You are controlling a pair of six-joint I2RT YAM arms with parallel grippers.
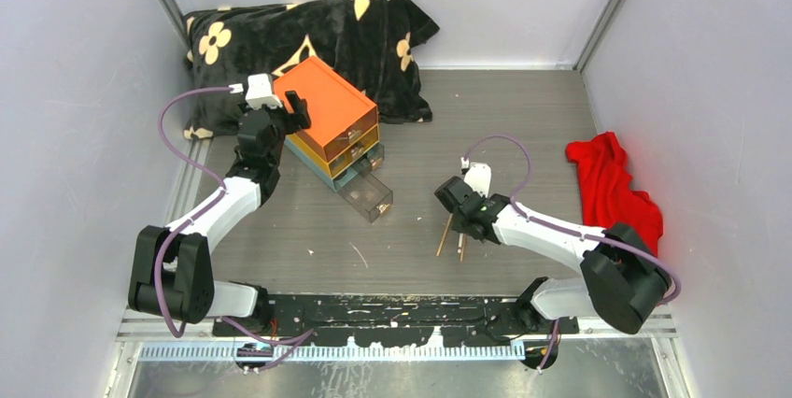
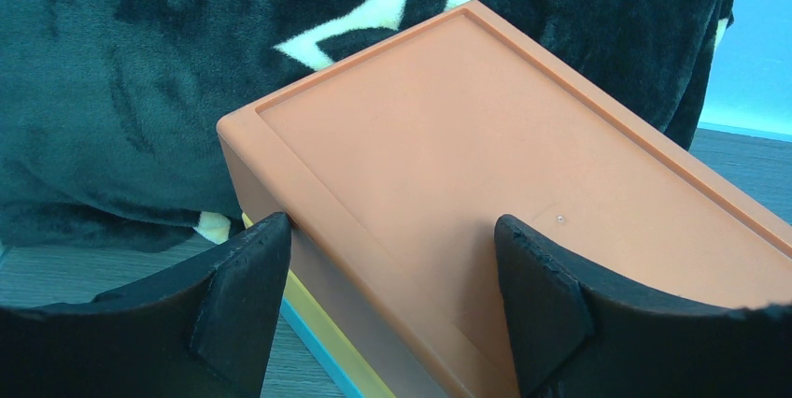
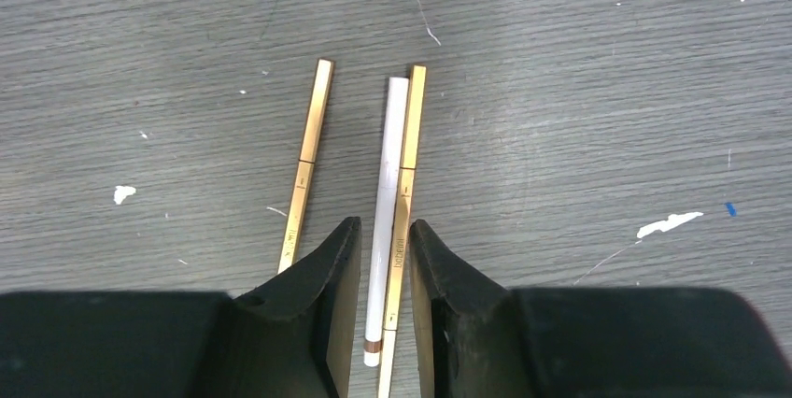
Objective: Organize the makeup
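Note:
A drawer organizer with orange top [image 1: 322, 99] and yellow and blue tiers stands left of centre, a clear lower drawer [image 1: 364, 197] pulled out. My left gripper grips over the orange top's edge, shut on the organizer. On the table lie a white pencil [image 3: 383, 183] touching a wooden pencil [image 3: 411, 127], and another wooden pencil [image 3: 308, 136] to their left. My right gripper is just over the lower part of the touching pair, fingers part open; whether they touch the pencils is unclear.
A dark flowered blanket [image 1: 233, 52] lies along the back behind the organizer. A red cloth [image 1: 607, 183] lies at the right edge. The table's back right and centre front are largely clear.

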